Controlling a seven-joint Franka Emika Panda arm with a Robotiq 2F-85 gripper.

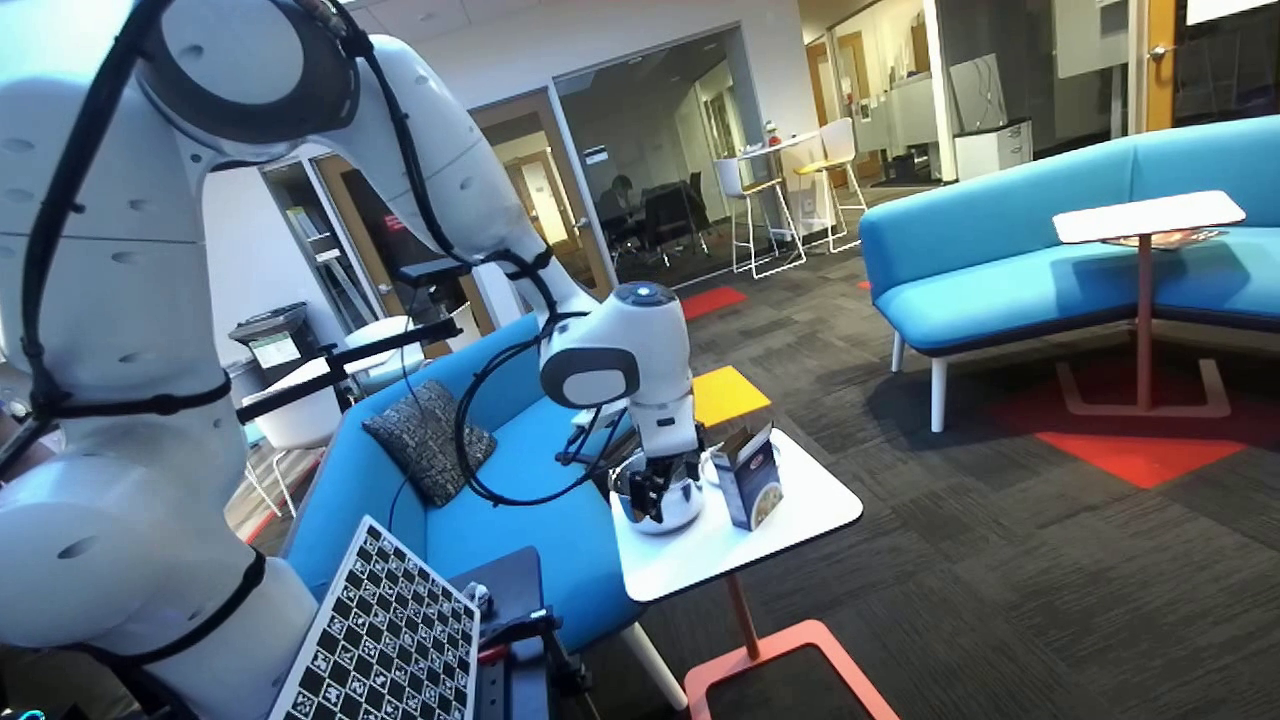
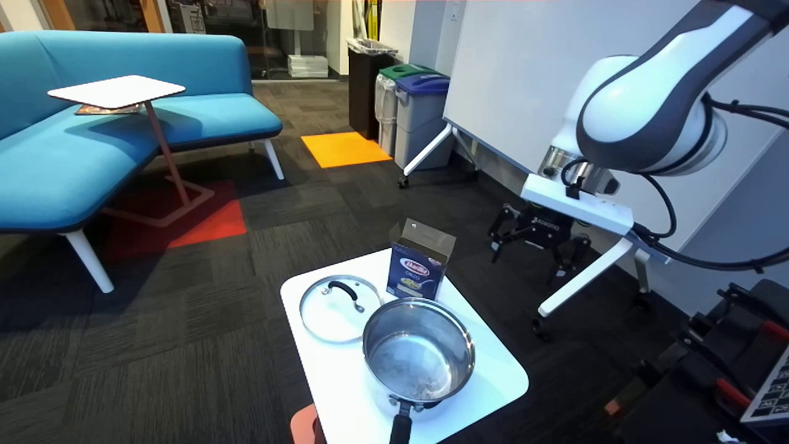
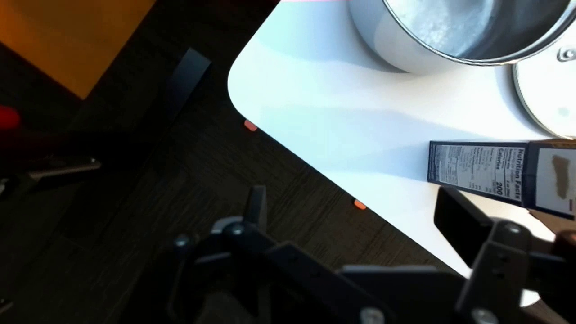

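Observation:
My gripper [image 2: 529, 260] stands open beside the small white table [image 2: 494, 374], with nothing between its fingers. In the wrist view, dark floor and the table's edge show between the fingertips of the gripper. The blue Barilla orzo box [image 2: 414, 274] stands upright on the table, its top flaps raised; in the wrist view the box [image 3: 478, 170] lies beyond the right finger. A steel pot [image 2: 418, 355] without its lid looks empty inside. Flat on the table beside the pot and box rests the lid [image 2: 329, 318] with a black handle. In exterior view 1 the gripper [image 1: 660, 486] partly covers the pot.
A blue sofa [image 1: 528, 516] runs along the table's left side in exterior view 1. The pot's black handle [image 2: 400, 428] sticks out over the table's edge. A checkered board [image 1: 384, 636] stands near the arm's base. Bare tabletop shows between pot and box.

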